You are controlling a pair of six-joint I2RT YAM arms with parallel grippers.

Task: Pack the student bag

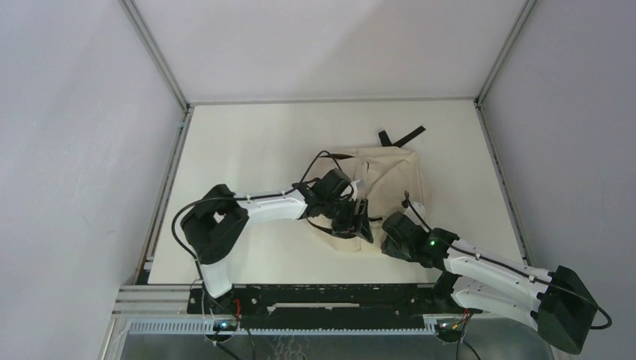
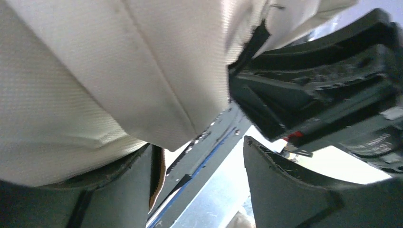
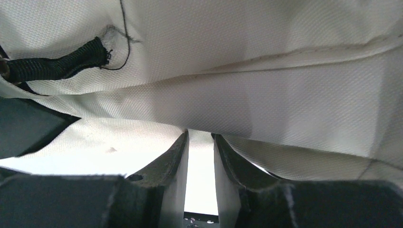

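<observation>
The beige canvas bag [image 1: 386, 176] lies on the white table, its front edge below both arms. My left gripper is open at that edge. Loose beige cloth [image 2: 166, 71] lies over and against its left finger [image 2: 114, 190], while the right finger [image 2: 280, 185] stands clear with the bag's dark-lined edge between them, beside the left one. In the right wrist view, my right gripper is shut on the bag's cloth at a fold near its fingertips; exactly how much it pinches is hidden. A black strap end [image 3: 62, 64] is sewn to the bag there.
My right gripper's black body [image 2: 323, 85] is close beside the left one. Black straps [image 1: 401, 137] stick out behind the bag. The table [image 1: 232, 142] is bare to the left and back, with a dark rail [image 1: 315, 300] along its front.
</observation>
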